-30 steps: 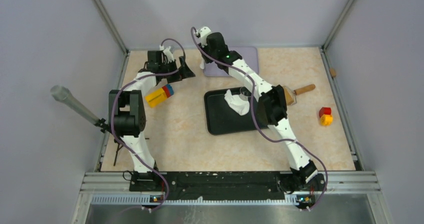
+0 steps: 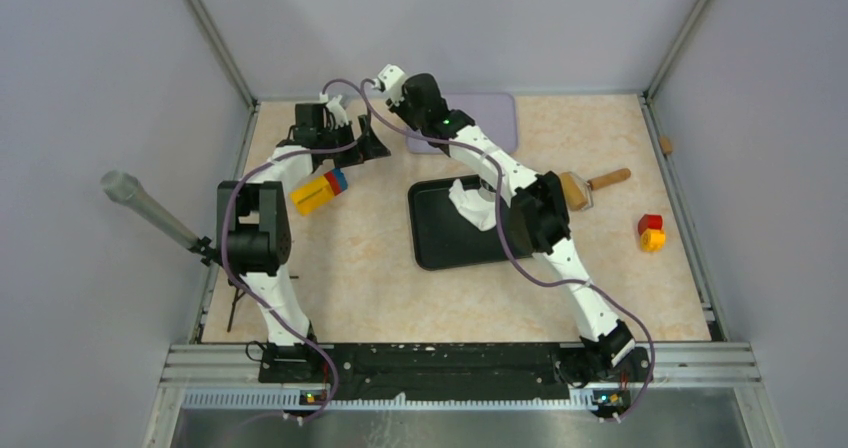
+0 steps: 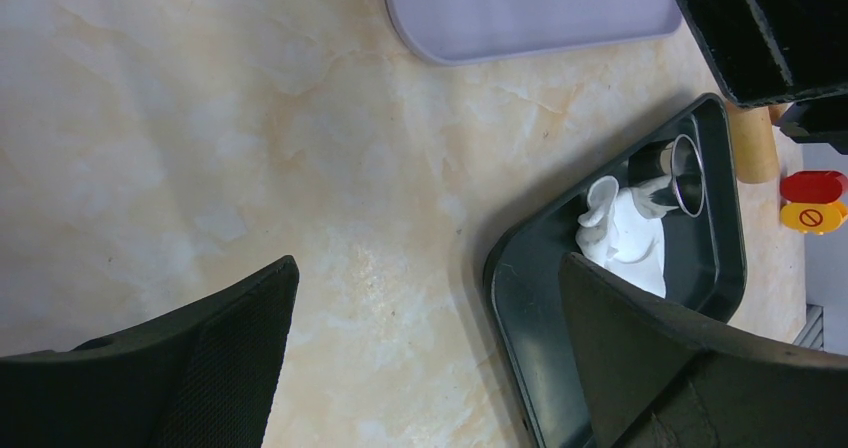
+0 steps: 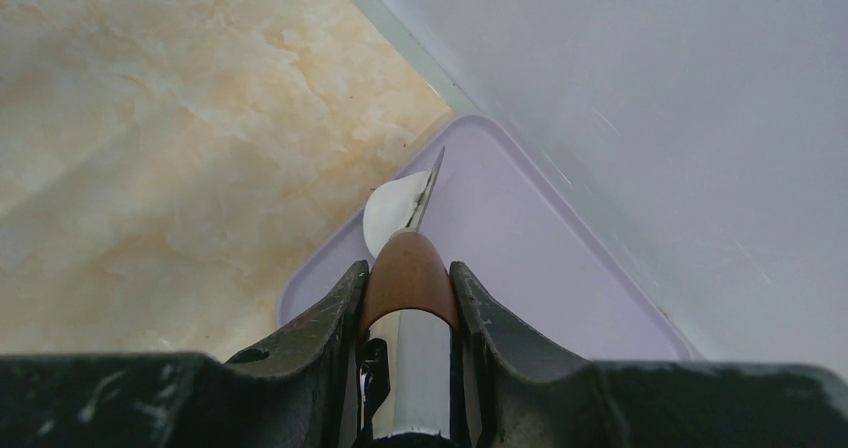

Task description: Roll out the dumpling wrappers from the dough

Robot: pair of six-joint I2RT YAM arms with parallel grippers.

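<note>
A lilac board lies at the back of the table, partly under my right arm. In the right wrist view my right gripper is shut on a brown-handled knife, with a white piece clinging to its thin blade. My left gripper stands open left of the board, above bare table, nothing between its fingers. A black tray holds white dough or cloth and a steel cup.
A wooden-handled tool lies right of the tray, with red and yellow items beyond it. A yellow object lies beneath the left arm. The front middle of the table is clear.
My right gripper has moved leftward and slightly toward the front over the board's left end. The left arm has barely moved.
</note>
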